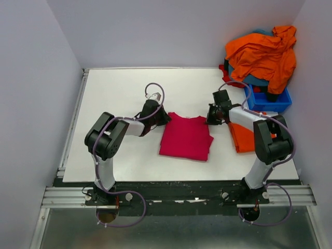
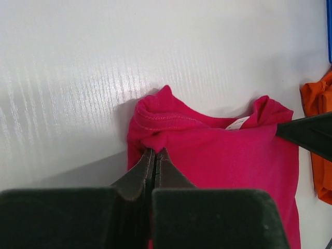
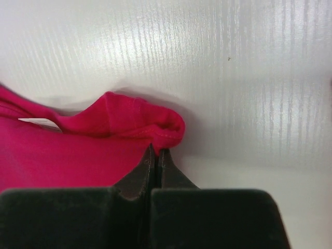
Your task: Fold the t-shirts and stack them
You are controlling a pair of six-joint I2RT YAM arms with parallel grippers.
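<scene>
A red-pink t-shirt [image 1: 185, 137] lies partly folded in the middle of the white table, its collar side toward the back. At its far left corner my left gripper [image 1: 166, 119] is shut; in the left wrist view the fingertips pinch a bit of the t-shirt's cloth [image 2: 207, 155]. My right gripper [image 1: 209, 119] is shut at the far right corner, and the right wrist view shows the edge of the cloth [image 3: 135, 116] caught between its tips. A white label [image 2: 237, 123] shows at the collar. Folded orange cloth [image 1: 243, 137] lies on the table's right side.
A blue bin [image 1: 280, 102] heaped with orange and other garments [image 1: 262, 54] stands at the back right. Bare table [image 1: 116, 88] stretches across the left and back, and a strip is clear in front of the t-shirt.
</scene>
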